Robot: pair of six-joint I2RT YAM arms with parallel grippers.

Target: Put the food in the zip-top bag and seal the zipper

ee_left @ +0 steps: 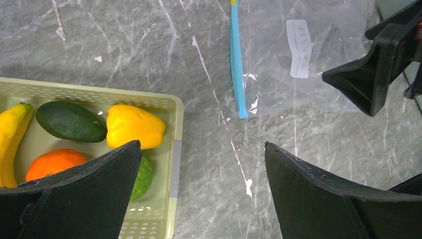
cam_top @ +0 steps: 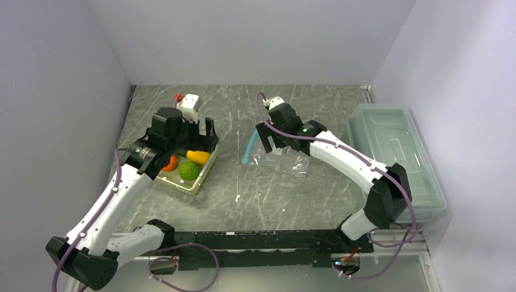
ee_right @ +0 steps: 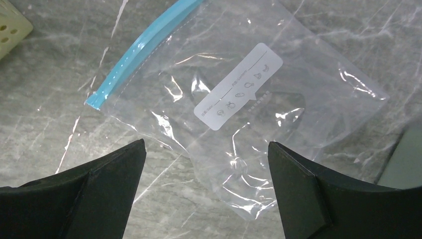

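Flat on the marbled table lies the clear zip bag, its blue zipper strip along the left side and a white label in its middle. Above it hangs my right gripper, open and empty, apart from the bag. A yellow-green basket holds the food: a yellow pepper, a dark green avocado, an orange item, a green round one and a long yellow one. My left gripper is open over the basket's right edge, nothing between its fingers.
A lidded translucent container stands at the right side of the table. Bare table lies in front of the bag and between it and the basket. Walls close in the left, back and right.
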